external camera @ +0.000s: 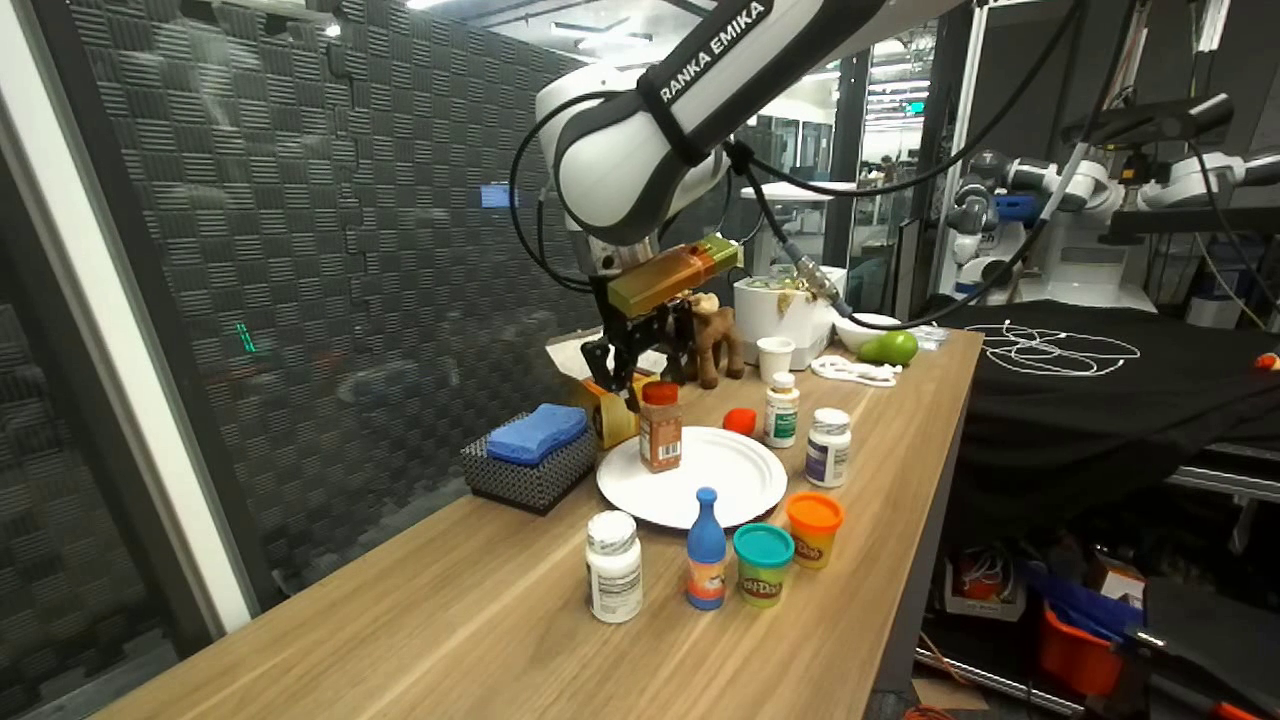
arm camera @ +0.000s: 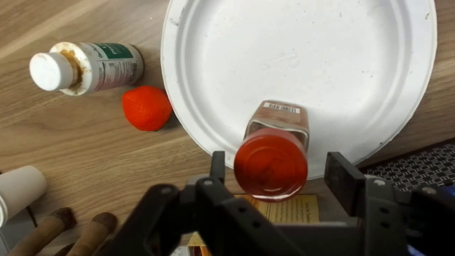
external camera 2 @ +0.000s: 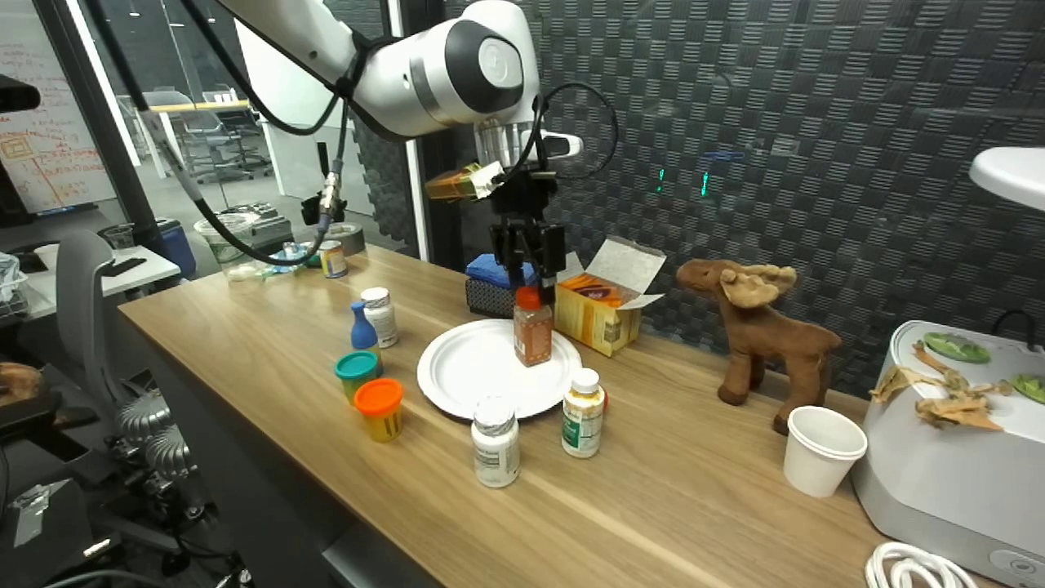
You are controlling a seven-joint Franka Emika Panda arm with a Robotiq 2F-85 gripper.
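A spice bottle with a red lid (arm camera: 271,165) and brownish contents stands upright on the white paper plate (arm camera: 281,51), near its rim on the side of the yellow box. Directly above the bottle (external camera 2: 534,333) is my gripper, open. Its fingers (arm camera: 218,164) stand on opposite sides of the lid, with a visible gap on each side in the wrist view. From exterior view 1, the gripper (external camera: 649,370) partly overlaps the yellow box behind.
Beside the plate are a red strawberry-like object (arm camera: 146,108) and a white-capped bottle (external camera 2: 584,416). A yellow box (external camera 2: 602,318) and a black basket with blue cloth (external camera: 536,438) sit close to the gripper. Play-Doh tubs (external camera: 764,564) line the near side; the front table area is clear.
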